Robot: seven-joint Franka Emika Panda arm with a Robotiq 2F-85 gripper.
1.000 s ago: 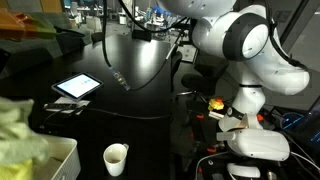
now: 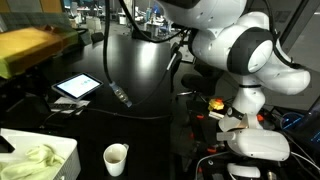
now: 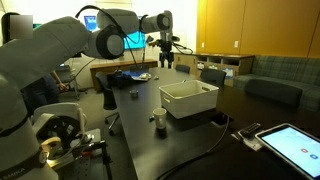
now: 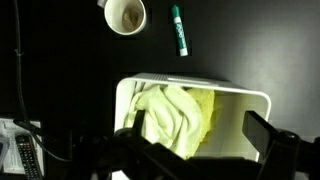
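Note:
A pale green cloth [image 4: 165, 115] lies crumpled inside the white box [image 4: 235, 103], beside something yellow [image 4: 207, 103] that it partly covers. In exterior view 1 the cloth [image 2: 32, 160] shows at the lower left, within the box [image 2: 68, 158], which the frame cuts off. My gripper is over the box in the wrist view, its fingers wide apart and nothing between them. The box [image 3: 188, 98] stands on the table in exterior view 2, where its inside is mostly hidden.
A white mug [image 2: 115, 158] stands beside the box. A green marker [image 4: 179, 30] lies near the mug in the wrist view. A tablet [image 2: 76, 86], a cable and a remote [image 4: 28, 157] are also on the table. Much of the dark tabletop is bare.
A second ago the green cloth hung high at the left, close to the camera. About a second ago it was up over the box, where it lies now. Dark gripper parts have since come into view at the left.

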